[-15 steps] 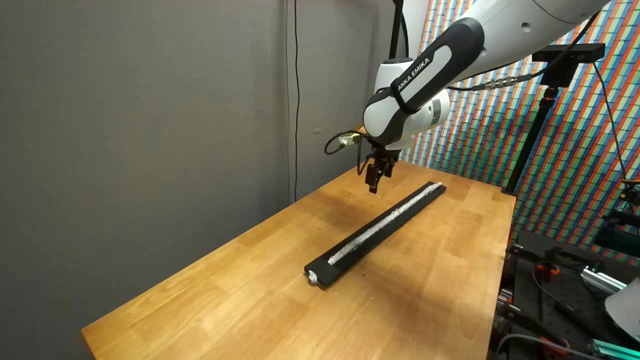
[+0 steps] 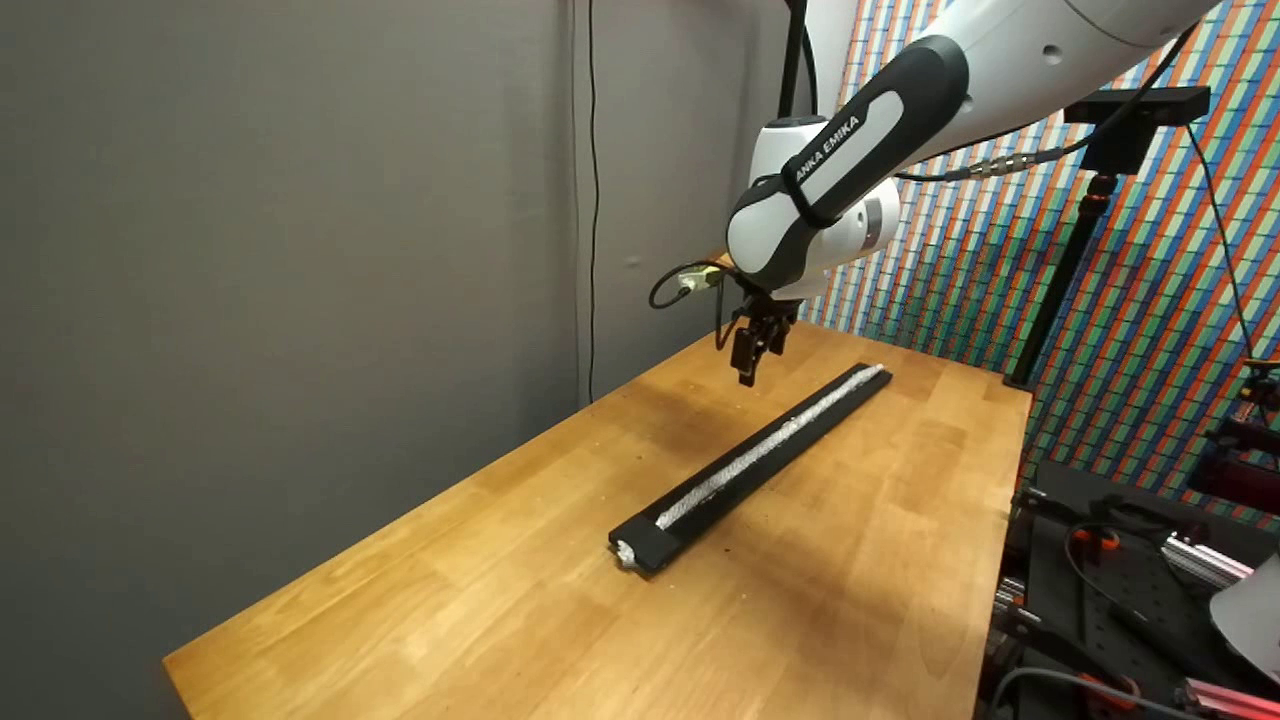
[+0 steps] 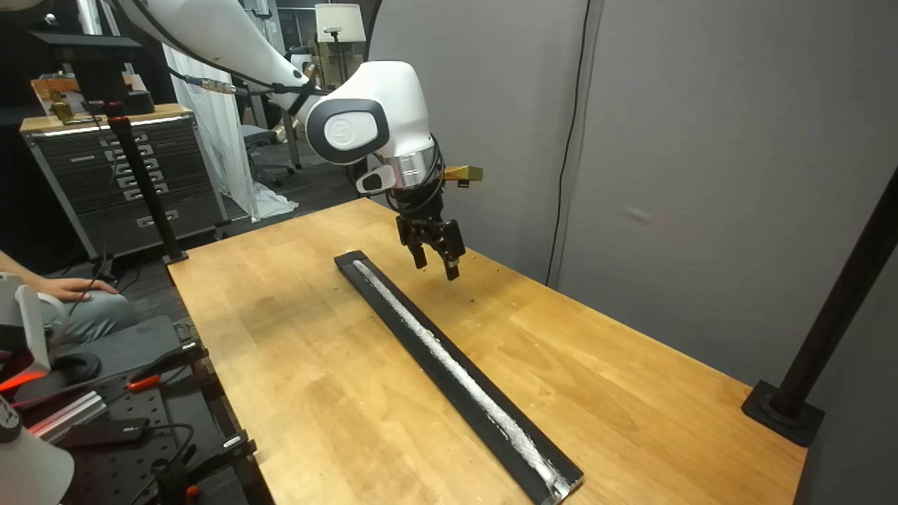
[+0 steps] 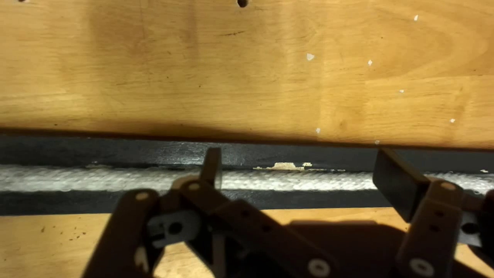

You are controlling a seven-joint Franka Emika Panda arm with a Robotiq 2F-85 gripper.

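Note:
A white braided rope (image 2: 768,446) runs lengthwise along a long black channel (image 2: 738,493) that lies on the wooden table. In exterior view 2 the rope (image 3: 446,360) shows along most of the black channel (image 3: 410,354). My gripper (image 3: 438,265) hangs above the table, off the channel's wall side, clear of both. Its fingers stand wide apart in the wrist view, where the gripper spans a stretch of rope (image 4: 296,181) seen below and beyond it. Nothing lies between the fingertips.
Bare wooden table (image 2: 504,564) surrounds the channel on both sides. A grey wall (image 2: 300,300) borders one long edge. Black posts stand at the table's edges, one (image 3: 804,353) on the right in exterior view 2.

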